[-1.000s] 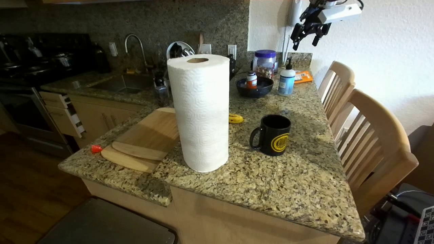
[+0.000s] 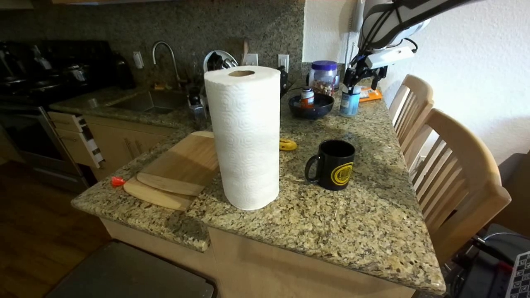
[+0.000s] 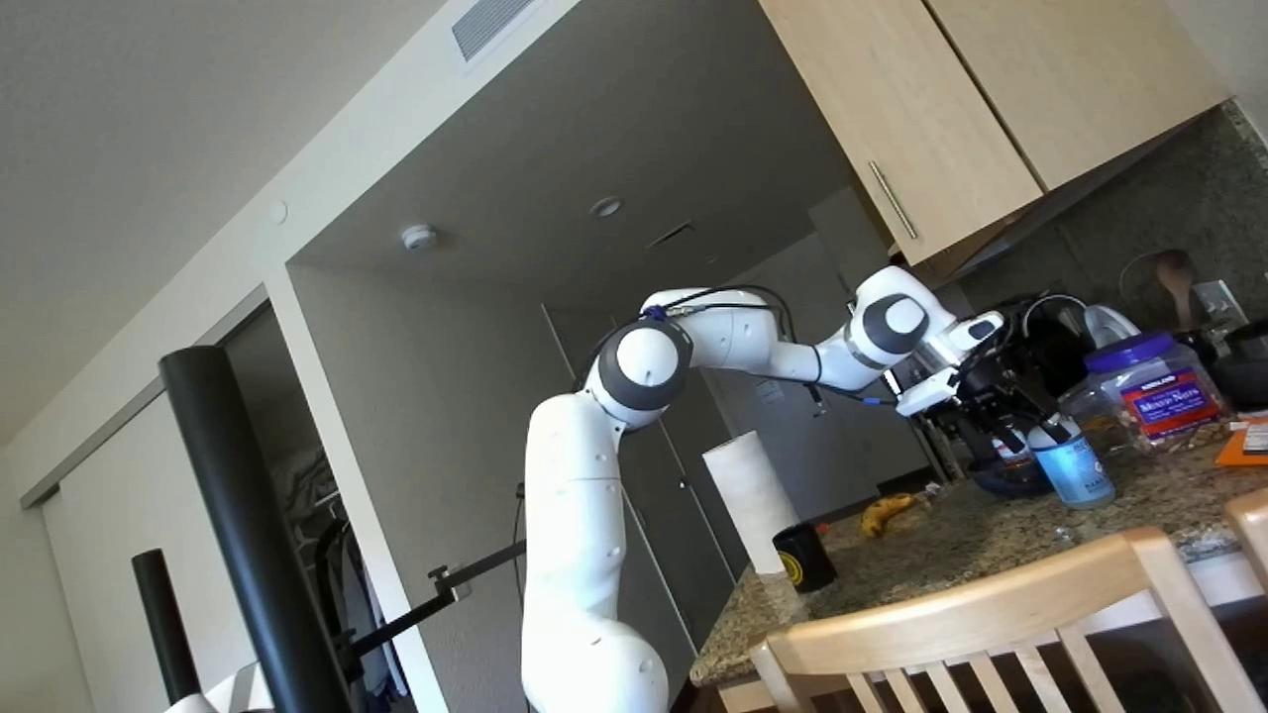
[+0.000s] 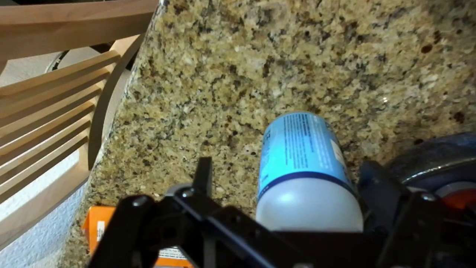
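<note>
A blue-labelled pump bottle (image 2: 349, 103) stands upright on the counter near its far end. My gripper (image 2: 366, 82) is down at the top of this bottle, its fingers apart. In the wrist view the bottle (image 4: 308, 156) lies between the two spread fingers, with a dark finger (image 4: 203, 176) to the left across a clear gap and the other close by on the right. The gripper's own body hides the pump top there. From the side, the gripper (image 3: 1031, 430) appears just above the blue bottle (image 3: 1072, 465).
A dark bowl (image 2: 298, 110) holding a small white-and-orange bottle (image 2: 307, 97) sits close beside the pump bottle. Behind are a purple-lidded jar (image 2: 324, 77) and an orange packet (image 2: 370, 94). Nearer stand a black mug (image 2: 336, 164) and a paper towel roll (image 2: 246, 139). Chairs (image 2: 454, 169) line the right edge.
My gripper has come down from well above the counter to the pump bottle's top, now covering the pump. The bottle and the other objects stand where they were.
</note>
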